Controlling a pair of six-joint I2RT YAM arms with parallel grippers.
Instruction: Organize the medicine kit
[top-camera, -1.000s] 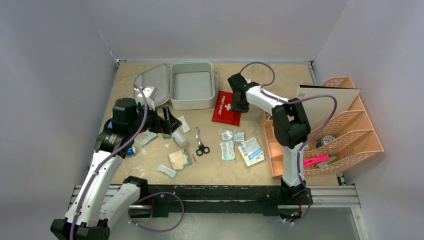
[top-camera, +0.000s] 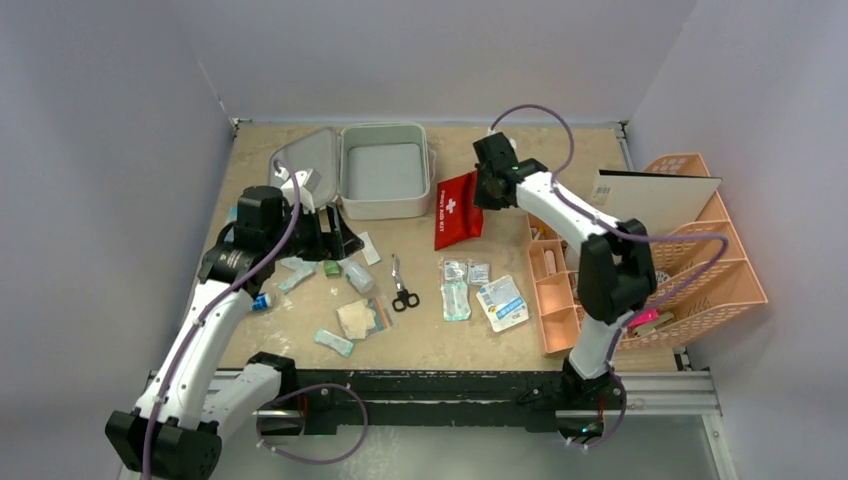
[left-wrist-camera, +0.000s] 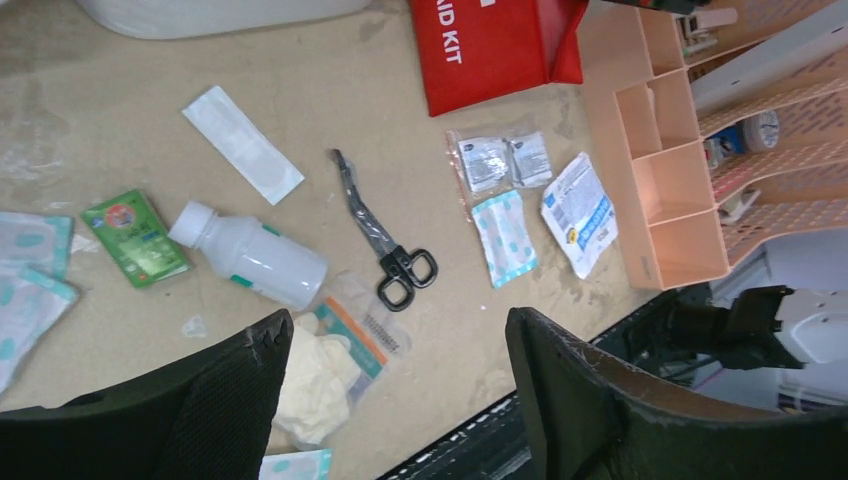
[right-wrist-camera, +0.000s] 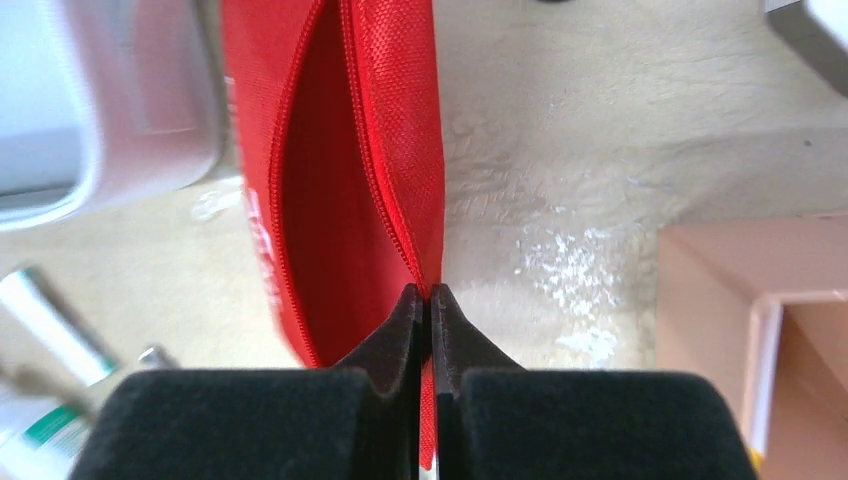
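In the right wrist view my right gripper is shut on the edge of the red first aid pouch (right-wrist-camera: 340, 190), whose opening gapes beside the pinched strip. The top view has this pouch (top-camera: 458, 212) hanging tilted from the gripper, right of the empty grey case (top-camera: 384, 212). My left gripper stands open above the table, nothing between its fingers. Below it lie black scissors (left-wrist-camera: 385, 245), a white bottle (left-wrist-camera: 255, 258), a green packet (left-wrist-camera: 135, 238), a white strip packet (left-wrist-camera: 243, 145) and a bag of gloves (left-wrist-camera: 318, 380).
Clear packets (top-camera: 455, 290) and a white-blue packet (top-camera: 503, 303) lie right of centre. A peach organizer (top-camera: 556, 325) with several compartments stands at the right, under the right arm. Bare table lies around the scissors and behind the right gripper.
The right gripper has moved up and to the right. The pouch has turned and tilted with it. The left arm has shifted slightly, its fingers still open.
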